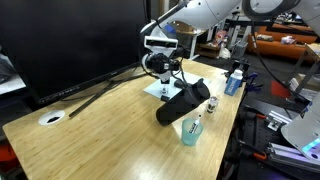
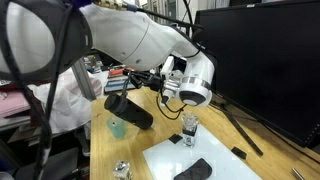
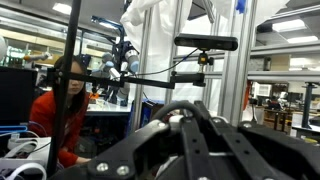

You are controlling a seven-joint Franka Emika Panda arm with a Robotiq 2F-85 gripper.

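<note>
A black cylinder (image 1: 183, 103), open-ended container-like in shape, is held tilted above the table with my gripper (image 1: 176, 80) shut on it. In exterior view 2 the same cylinder (image 2: 130, 111) leans just beside and above the teal cup (image 2: 117, 128). Something white sticks up inside that cup (image 1: 191, 132), which stands on the table in exterior view 1. Looking out sideways into the room, the wrist view shows dark gripper parts and a black curved edge (image 3: 172, 112) along the bottom; the contents of the cylinder are hidden.
A small jar (image 1: 212, 103) and a blue bottle (image 1: 234, 80) stand to the right of the cup. Behind, a white sheet (image 2: 215, 160) carries a dark case (image 2: 195, 170) and a clear bottle (image 2: 189, 130). Wide bare table (image 1: 90, 140) lies at the left.
</note>
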